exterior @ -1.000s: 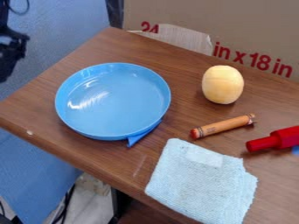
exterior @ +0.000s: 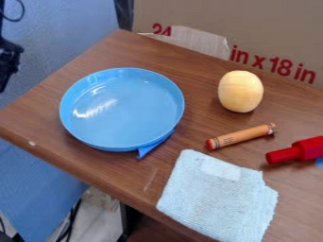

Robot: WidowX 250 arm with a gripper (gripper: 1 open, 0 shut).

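A blue plate (exterior: 120, 109) lies on the left part of the wooden table, with a small blue piece (exterior: 151, 148) poking out from under its front right rim. A pale yellow round object (exterior: 240, 92) stands at the back right. An orange crayon-like stick (exterior: 240, 136) and a red object (exterior: 297, 151) lie at the right. A light blue cloth (exterior: 217, 198) is at the front. Only a dark sliver of the robot shows at the left edge, beside the table; its fingertips and finger state cannot be made out.
The wooden table (exterior: 151, 57) has free room behind the plate and around the middle. A cardboard box (exterior: 240, 28) borders the back. The table's left edge runs close to the plate.
The dark robot part at the left edge has shifted out to the left, so less of it shows than about a second ago. The objects on the table have not moved.
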